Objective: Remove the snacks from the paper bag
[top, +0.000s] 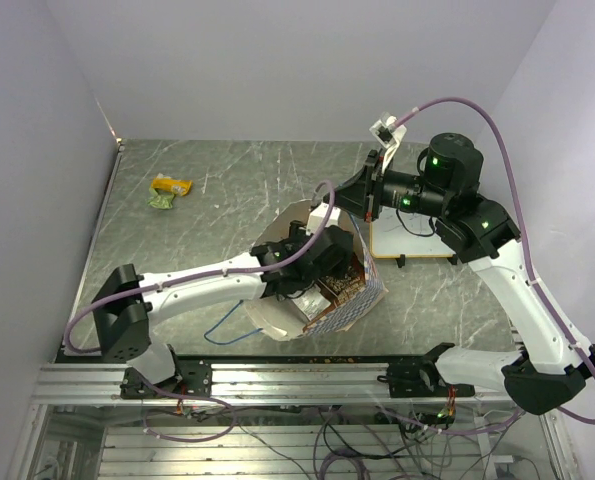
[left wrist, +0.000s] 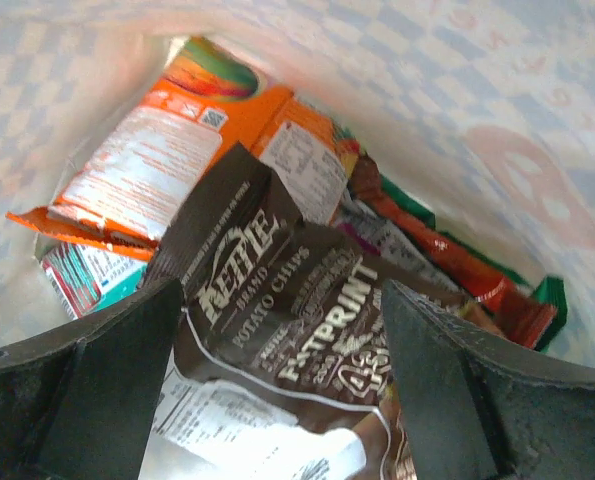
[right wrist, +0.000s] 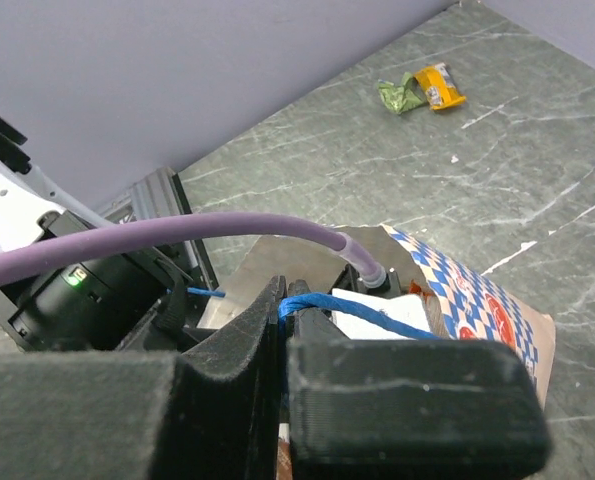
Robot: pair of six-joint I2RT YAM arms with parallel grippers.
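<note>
My left gripper hangs open inside the paper bag (top: 269, 320) over several snacks: a dark Kettle chips packet (left wrist: 287, 310), an orange packet (left wrist: 137, 170), a teal one and a red-and-green one (left wrist: 447, 250). My right gripper is shut at the bag's top edge; a blue cord (right wrist: 367, 312), likely the bag's handle, runs between its fingers. On the table's left lie a yellow packet (top: 173, 185) and a green packet (top: 160, 200).
Grey walls surround the marble table (top: 187, 250). A white board (top: 402, 240) with a dark stand lies right of the bag. The table's left part is mostly clear.
</note>
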